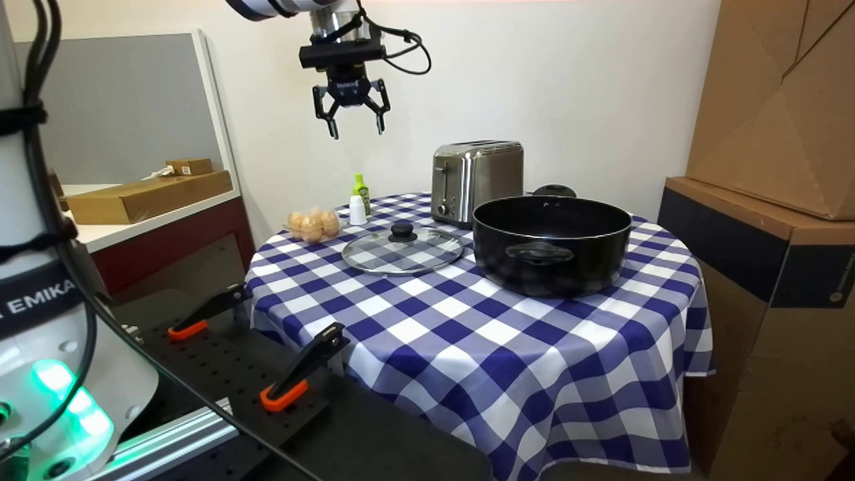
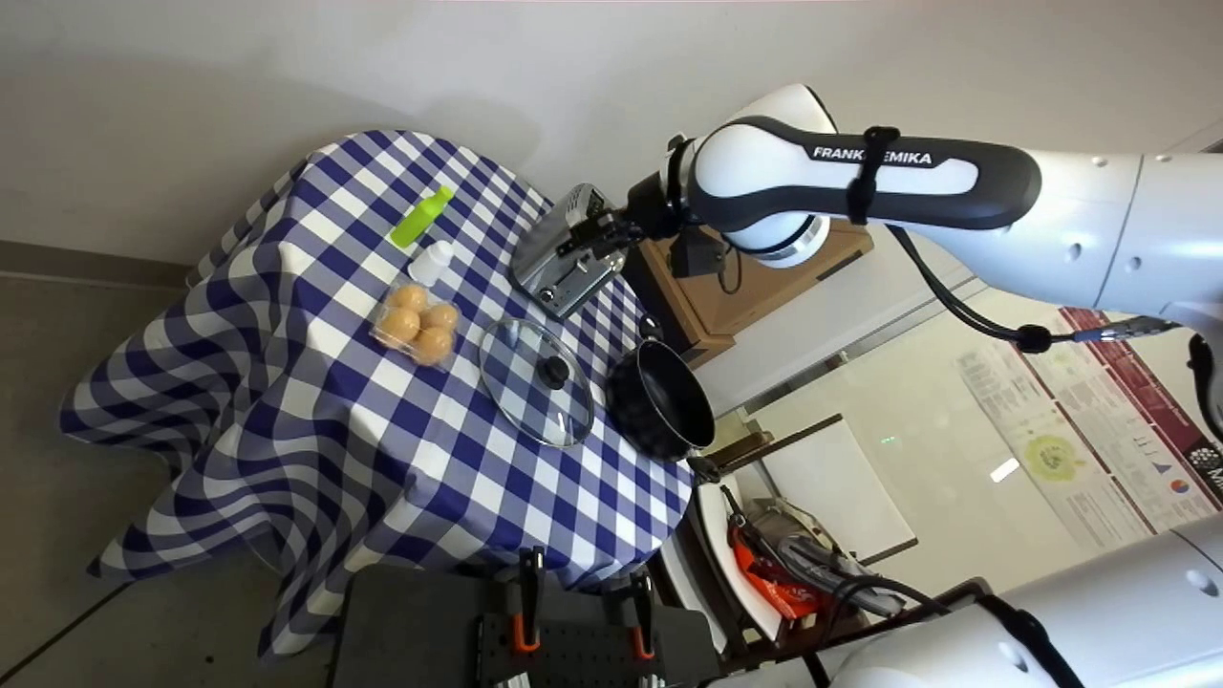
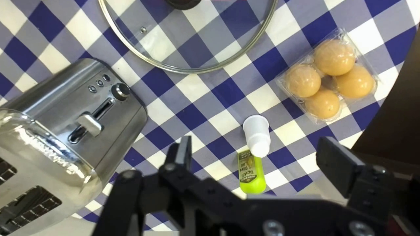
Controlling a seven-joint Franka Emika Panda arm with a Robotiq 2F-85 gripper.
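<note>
My gripper (image 1: 357,132) hangs high over the far side of the table, fingers spread and nothing between them. In the wrist view a white bottle (image 3: 257,133) and a green olive oil bottle (image 3: 252,173) stand close together, below and between the open fingers. A clear pack of brown eggs (image 3: 334,61) lies beside them. The glass lid (image 1: 401,252) with its black knob rests flat on the cloth. To its right is a black pot (image 1: 553,248), uncovered, with the steel toaster (image 1: 478,180) behind it.
A blue checked cloth (image 1: 449,337) covers the round table, whose front part is clear. Cardboard boxes (image 1: 761,240) rise at the right. Two clamps (image 1: 308,365) with orange tips sit on the black mount by the robot's base.
</note>
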